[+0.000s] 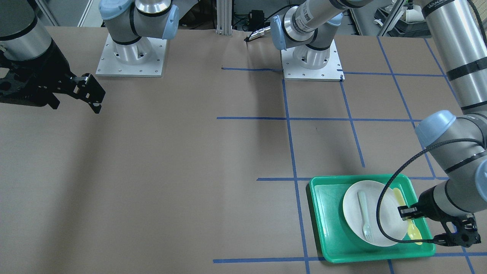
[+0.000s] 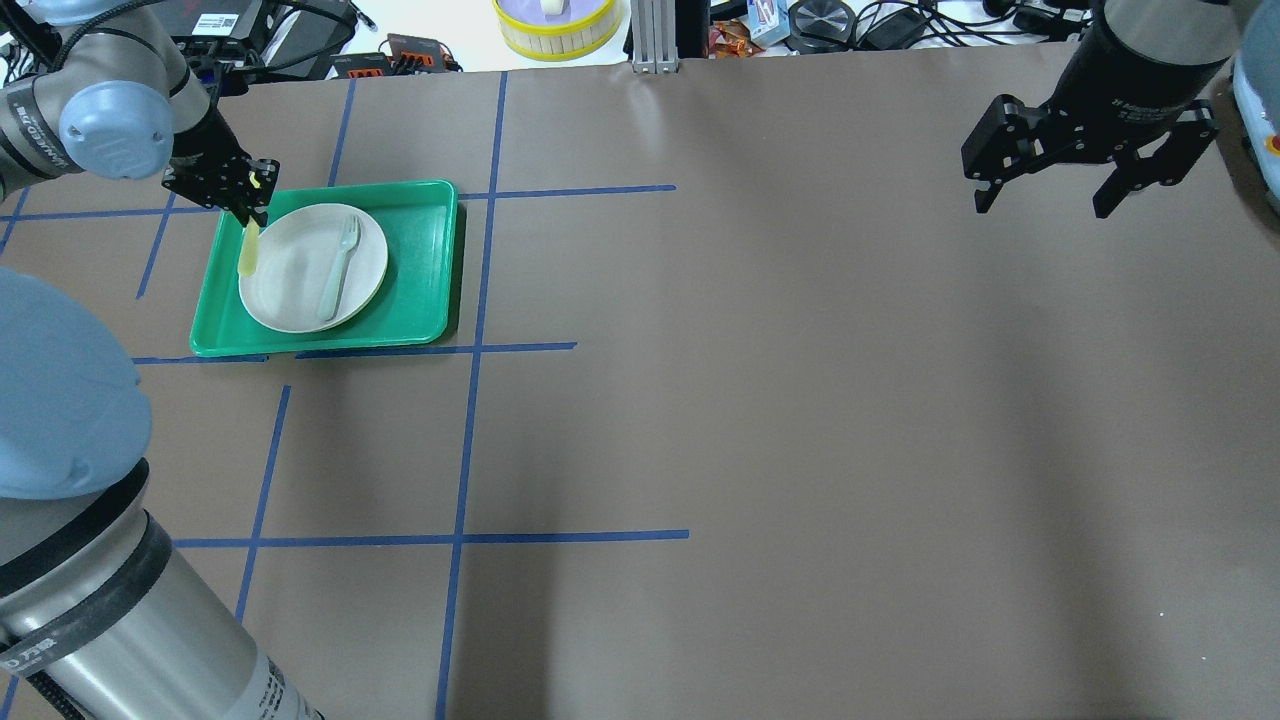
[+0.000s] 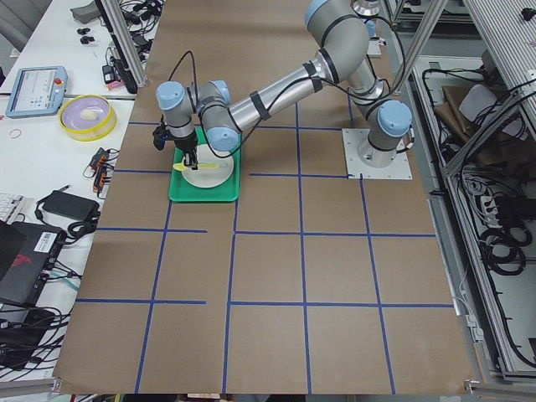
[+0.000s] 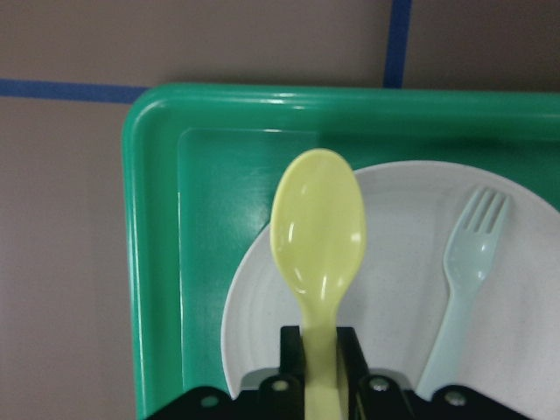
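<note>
My gripper is shut on a yellow spoon (image 4: 317, 232), its bowl forward of the fingertips. The spoon is over the edge of a white plate (image 4: 394, 315), in a green tray (image 4: 153, 262). On the plate lies a pale blue fork (image 4: 464, 289). In the front view my gripper (image 1: 406, 212) is at the tray's right side, the spoon (image 1: 413, 232) held in it.
Other arms stand around the table, one with a black gripper (image 2: 1086, 150) at the top right of the top view. The middle of the table (image 1: 191, 160) is bare. A yellow round container (image 3: 86, 126) sits on a side surface.
</note>
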